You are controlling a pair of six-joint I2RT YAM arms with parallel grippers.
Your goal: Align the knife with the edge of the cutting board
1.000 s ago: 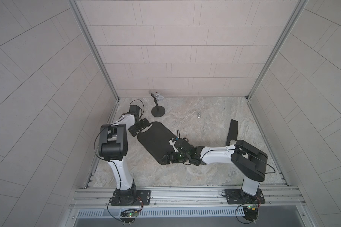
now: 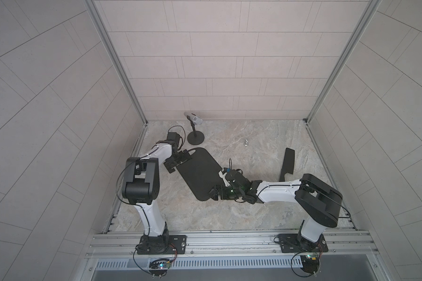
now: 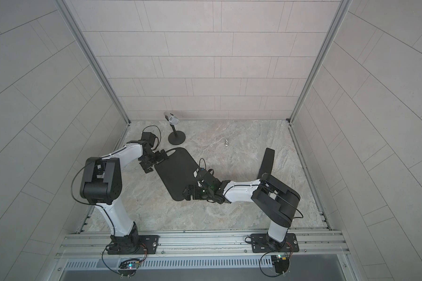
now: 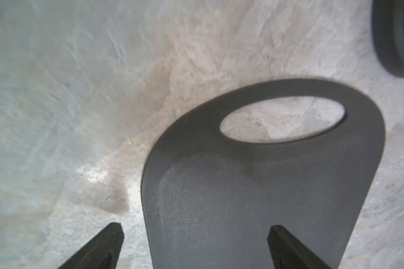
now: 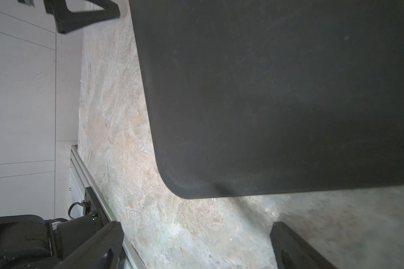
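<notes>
A dark grey cutting board lies slanted on the marbled table, its oval handle hole at the far left end. My left gripper stands open over the board near that end; one finger is over the board, the other beside its long edge. My right gripper is open at the near end, its fingers beyond the rounded corner, with bare table between them. Well off to the right lies a long dark flat object, apparently the knife, narrowing toward the front. Its narrow end is partly covered by the right arm in the top right view.
A black stand with a round base stands behind the board. A small shiny object lies at the back middle. Table between the board and the knife is clear behind the right arm.
The board has shifted slightly back and turned, its handle end moving right. My left gripper moved a little right with it. My right gripper has drawn to the right. The knife has stayed put.
</notes>
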